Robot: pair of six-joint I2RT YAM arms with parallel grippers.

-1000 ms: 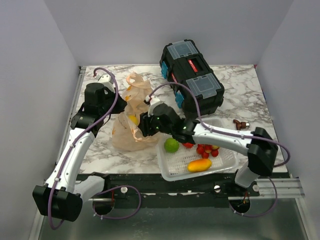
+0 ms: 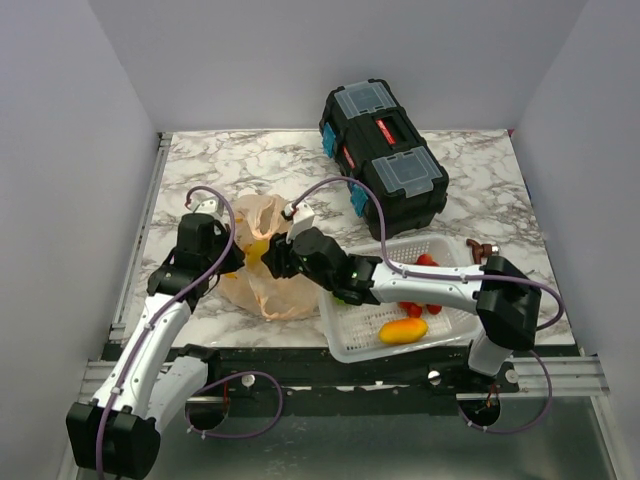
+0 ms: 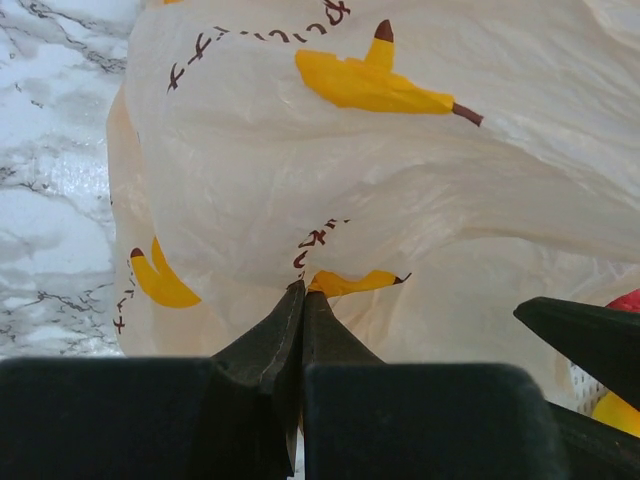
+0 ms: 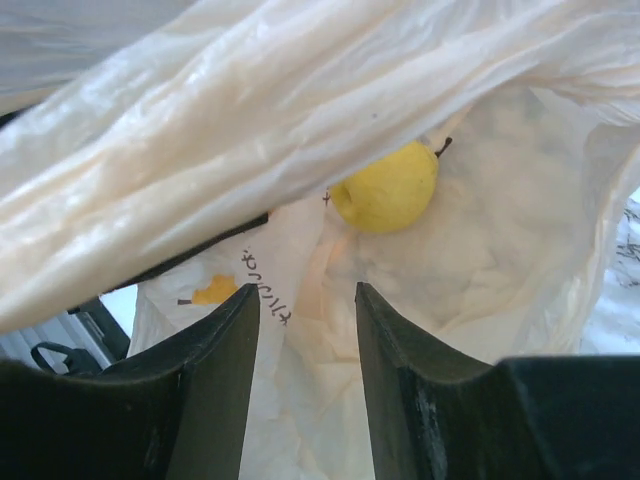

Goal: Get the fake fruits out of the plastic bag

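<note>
A crumpled translucent plastic bag with printed bananas (image 2: 276,296) lies at left-centre. My left gripper is shut against its printed side; I cannot tell if film is pinched between the fingertips. My right gripper is at the bag's mouth, fingertips a little apart, pointing inside at a yellow round fruit (image 4: 385,190) that rests on the bag's inner film beyond them. In the top view its fingers are over the bag; what they grip, if anything, is unclear.
A white perforated basket (image 2: 360,335) holding a yellow mango (image 2: 403,331) and red fruits (image 2: 412,309) stands to the right. A black toolbox (image 2: 385,150) is behind it. A brown object (image 2: 482,252) lies at the right.
My left gripper has moved toward the front of the table and the bag's top has sagged. My right arm moved slightly left, still at the bag.
</note>
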